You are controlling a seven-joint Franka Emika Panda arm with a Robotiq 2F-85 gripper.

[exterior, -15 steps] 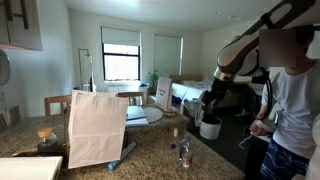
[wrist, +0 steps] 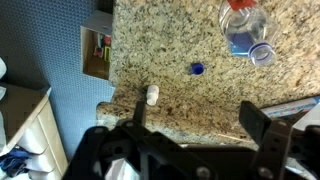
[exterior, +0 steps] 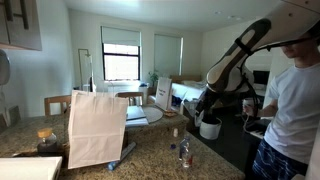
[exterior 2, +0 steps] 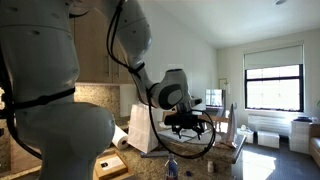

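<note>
My gripper hangs over the speckled counter, its black fingers wide apart with nothing between them. In exterior view 1 the gripper [exterior: 201, 110] is at the counter's far right side. A clear bottle [wrist: 243, 35] with a blue label lies ahead of the fingers in the wrist view, toward the upper right; it stands near the front in exterior view 1. Between bottle and gripper is a small blue cap [wrist: 197, 69]. A small whitish object [wrist: 152, 95] sits further left, near the counter edge.
A large paper bag [exterior: 97, 130] stands on the counter's left. A blue-and-white stick-like item [wrist: 290, 108] lies at right in the wrist view. Beyond the counter edge is an open cardboard box [wrist: 97, 62]. A person [exterior: 294, 105] stands at the right.
The arm has shifted slightly, its gripper a little lower and to the left in exterior view 1. The person at the right has moved a little. The counter objects look unmoved.
</note>
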